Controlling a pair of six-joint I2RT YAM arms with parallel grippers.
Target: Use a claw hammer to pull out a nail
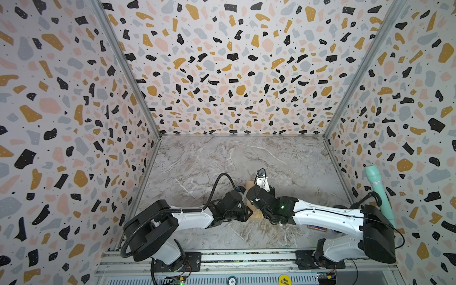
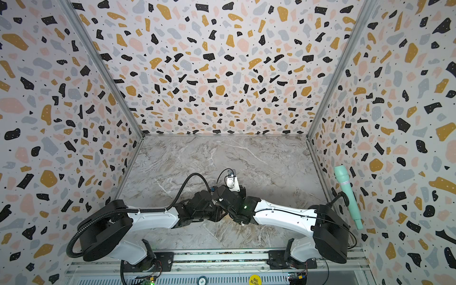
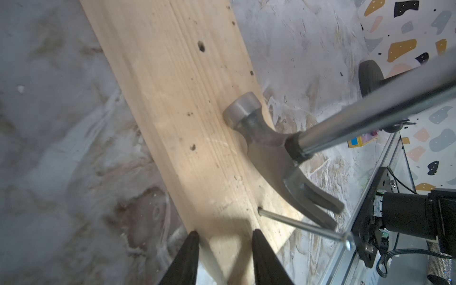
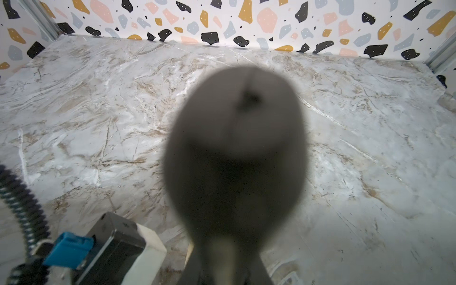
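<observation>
In the left wrist view, a pale wooden board [image 3: 175, 95] lies on the table, and a nail [image 3: 299, 224] juts out of it near its front end. The steel claw hammer [image 3: 273, 152] is over the board, its claw close beside the nail shaft; contact cannot be told. Its handle [image 3: 380, 106] runs up to the right. My right gripper is shut on that handle, whose blurred end fills the middle of the right wrist view. My left gripper is part open at the board's front end, a finger [image 3: 190, 251] by its left edge.
Both arms meet closely over the board, hiding much of it from above. A small colourful box [image 1: 316, 228] lies right of the front, partly under the right arm. A mint-green tube [image 1: 380, 194] stands at the right wall. The back of the table [image 1: 223, 152] is clear.
</observation>
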